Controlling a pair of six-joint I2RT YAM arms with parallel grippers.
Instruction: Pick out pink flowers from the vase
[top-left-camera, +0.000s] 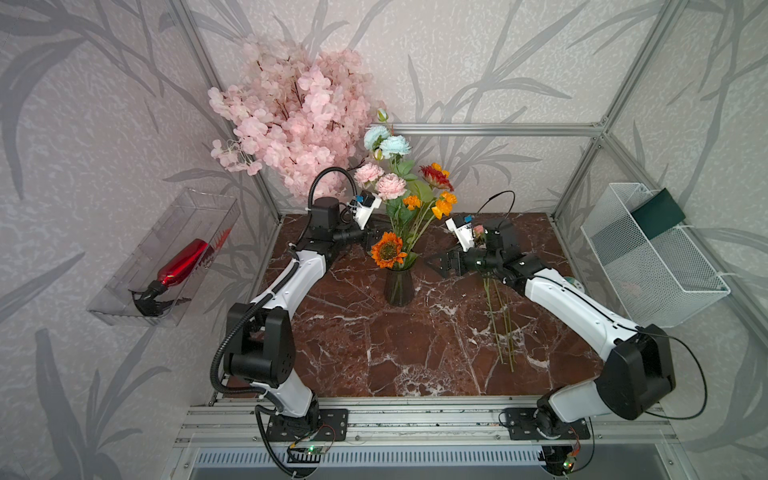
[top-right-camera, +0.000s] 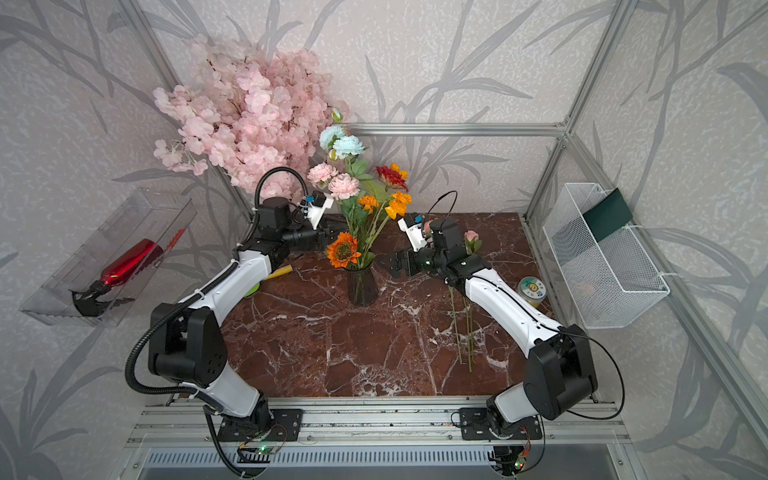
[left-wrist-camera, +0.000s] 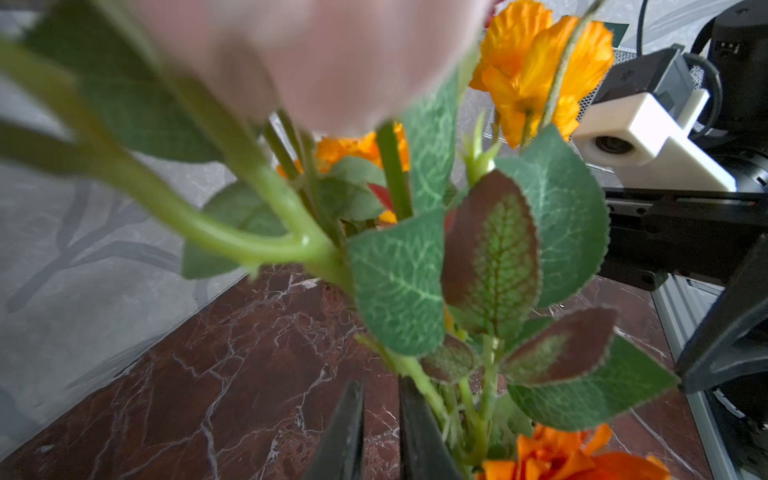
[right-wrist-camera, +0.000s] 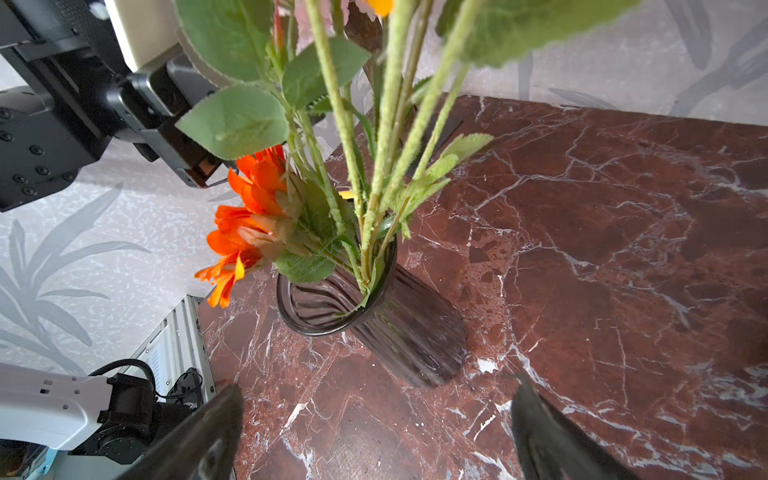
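Observation:
Two pink flowers (top-left-camera: 389, 187) stand among mixed blooms in the dark ribbed vase (top-left-camera: 398, 288). My left gripper is left of the bouquet, at the stems below the pink heads. Its fingers (left-wrist-camera: 340, 432) are close together, with a narrow gap showing only tabletop between them. A forking green stem (left-wrist-camera: 192, 220) rises nearby, and a blurred pink bloom (left-wrist-camera: 320, 56) fills the top of the left wrist view. On the right, my right gripper faces the vase, its fingers (right-wrist-camera: 552, 436) wide apart and empty.
Cut stems with pink heads (top-right-camera: 472, 240) lie on the table (top-left-camera: 352, 344) beneath the right arm. An orange flower (top-left-camera: 388, 249) leans over the vase rim. A round tin (top-right-camera: 531, 289) stands at right. The front of the table is clear.

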